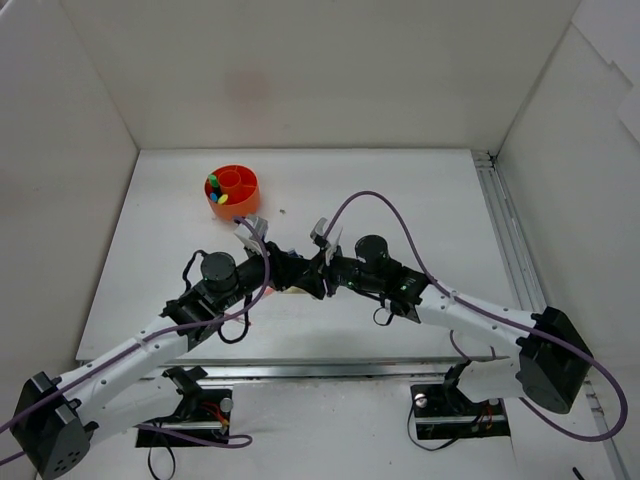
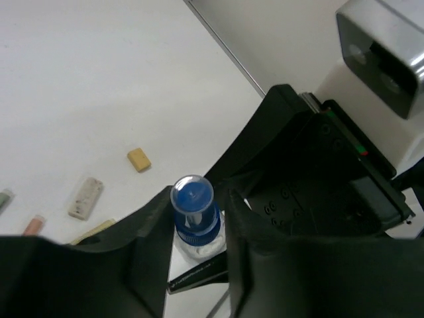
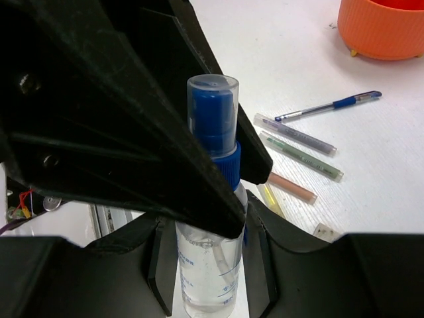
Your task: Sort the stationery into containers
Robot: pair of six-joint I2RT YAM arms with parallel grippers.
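A clear spray bottle with blue top (image 3: 209,271) is upright between both grippers, which meet near the table's middle. My right gripper is shut on the bottle's body. My left gripper has its fingers around the upper bottle; whether they press on it is unclear. Below lie a pen (image 3: 331,105), several highlighters (image 3: 301,159), an eraser (image 2: 85,197) and a small yellow block (image 2: 138,159). The orange container (image 3: 381,40) at the back left holds a few coloured items.
The back right of the white table (image 1: 400,190) is clear. Walls surround it at the back and sides, with a metal rail (image 1: 500,230) along the right edge.
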